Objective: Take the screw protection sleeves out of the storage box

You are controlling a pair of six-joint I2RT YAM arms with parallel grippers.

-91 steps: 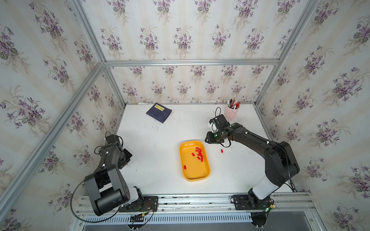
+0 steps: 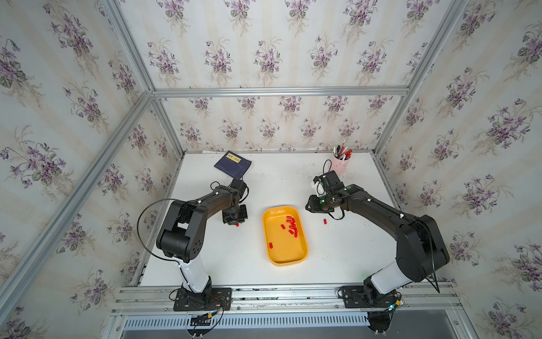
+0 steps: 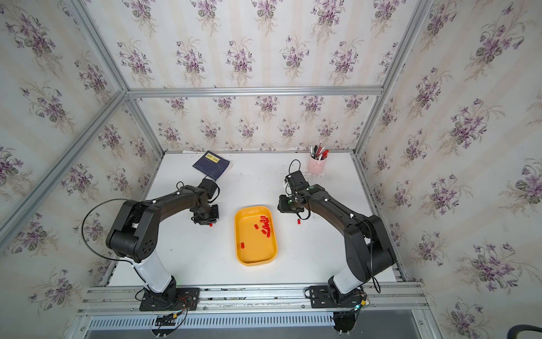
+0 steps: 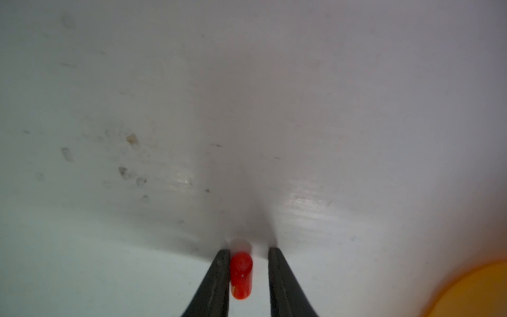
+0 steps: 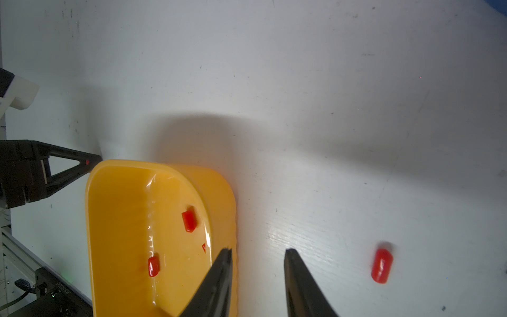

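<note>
In the left wrist view a red sleeve (image 4: 241, 277) stands between my left gripper's fingers, close against the left one (image 4: 216, 280), with a gap to the right one. That left gripper is open, low over white table left of the box; whether the sleeve touches the table is unclear. The yellow storage box (image 2: 266, 228) holds several red sleeves (image 2: 292, 226) along its right side and one sleeve (image 2: 271, 245) near its left wall. Right of the box rim hangs my right gripper, open and empty. A loose sleeve (image 5: 382, 265) lies on the table to its right.
A dark blue notebook (image 2: 232, 165) lies at the back left. At the back right stands a pink cup (image 2: 338, 165) of pens. Bare table (image 2: 276, 178) stretches behind the box, and the front corners are clear.
My left gripper has swung from the table's left edge rightward toward the box, a red sleeve travelling with it. The right gripper has shifted slightly right. The box has stayed put.
</note>
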